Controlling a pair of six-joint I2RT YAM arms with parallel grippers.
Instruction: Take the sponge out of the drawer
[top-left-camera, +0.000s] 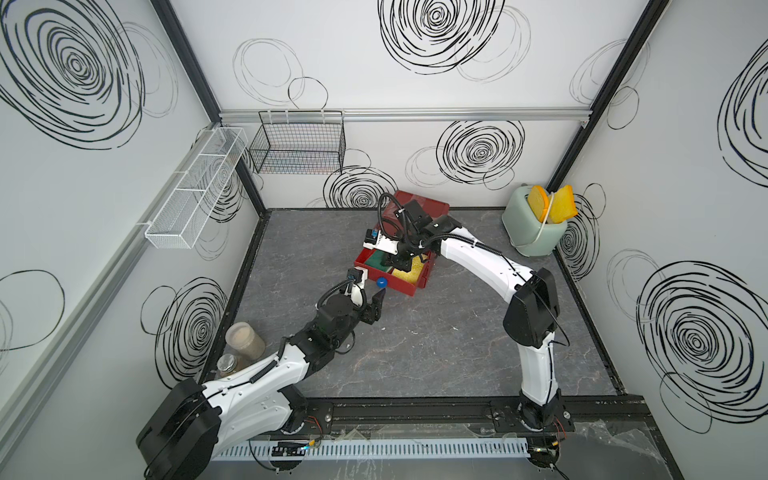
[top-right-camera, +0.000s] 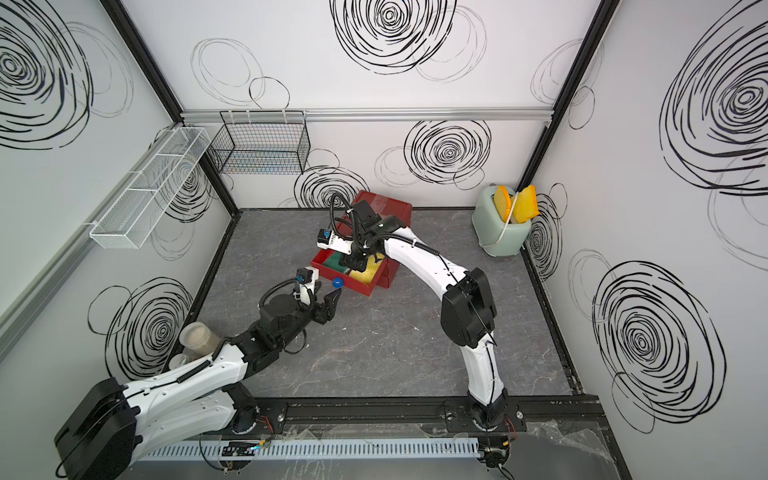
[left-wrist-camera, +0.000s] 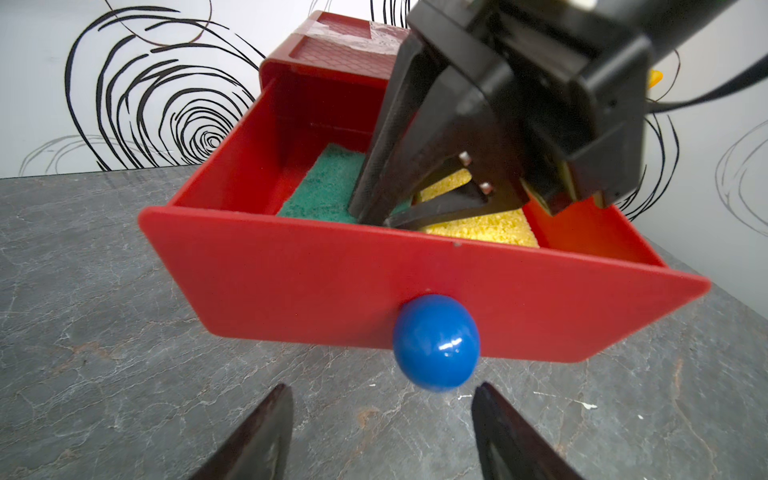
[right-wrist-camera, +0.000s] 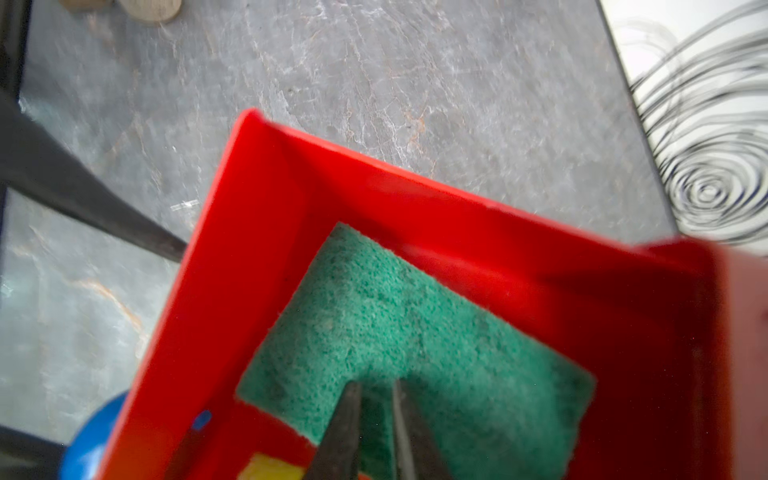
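Note:
A red drawer with a blue knob is pulled out of its red box. Inside lie a green sponge and a yellow sponge. My right gripper reaches down into the drawer, its fingertips close together at the green sponge; green shows in the narrow gap, but whether the sponge is squeezed between them is unclear. The left gripper is open in front of the drawer, below the knob and not holding it.
A light green bucket with yellow items stands at the back right. Jars sit at the left edge. Wire baskets hang on the walls. The front and right of the table are mostly clear.

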